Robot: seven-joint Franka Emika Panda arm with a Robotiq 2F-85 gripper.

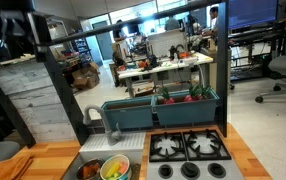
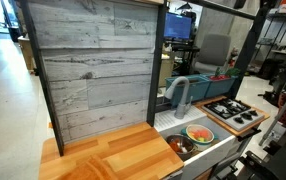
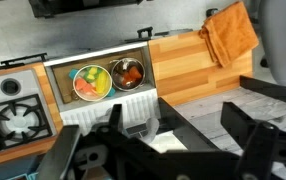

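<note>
My gripper stands open in the wrist view, high over the counter, with nothing between its fingers. Below it, the sink holds a pale bowl (image 3: 108, 82) with colorful items inside and a steel pot (image 3: 138, 74) beside it. An orange cloth (image 3: 229, 40) lies on the wooden counter (image 3: 180, 66). In the first exterior view, the dark arm (image 1: 13, 30) hangs at the upper left, well above the counter.
A stove (image 1: 188, 152) sits right of the sink. The faucet (image 1: 97, 118) rises behind the basin, near teal bins (image 1: 128, 113) holding red and green items (image 1: 193, 94). A dark frame bar (image 1: 133, 22) crosses overhead. Bare wood lies left of the sink.
</note>
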